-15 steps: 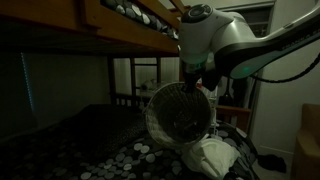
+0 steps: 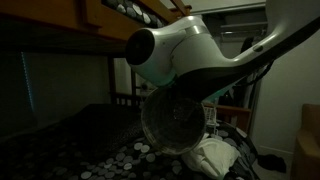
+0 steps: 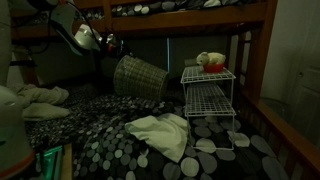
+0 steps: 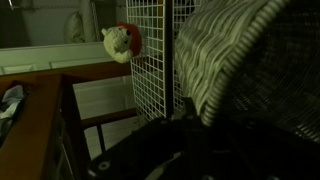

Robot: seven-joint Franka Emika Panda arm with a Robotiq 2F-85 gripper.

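A woven basket [image 3: 140, 78] hangs tilted on its side above the bed. Its open mouth [image 2: 173, 124] faces the camera in exterior view 1. My gripper is shut on the basket's rim, and the striped wall [image 4: 225, 55] fills much of the wrist view. The fingertips themselves are dark and hard to make out. A white cloth [image 3: 160, 135] lies crumpled on the bed below the basket, apart from it; in exterior view 1 the cloth [image 2: 212, 157] shows partly behind the basket.
A white wire rack [image 3: 208, 105] stands on the patterned bedding [image 3: 110, 155], bearing a pale plush toy [image 3: 210, 58] with red beneath it. The upper bunk's wooden rail [image 2: 125, 22] runs overhead. Open bedding lies left of the cloth.
In exterior view 1 my arm has swung left and looms larger. The cloth has stayed put.
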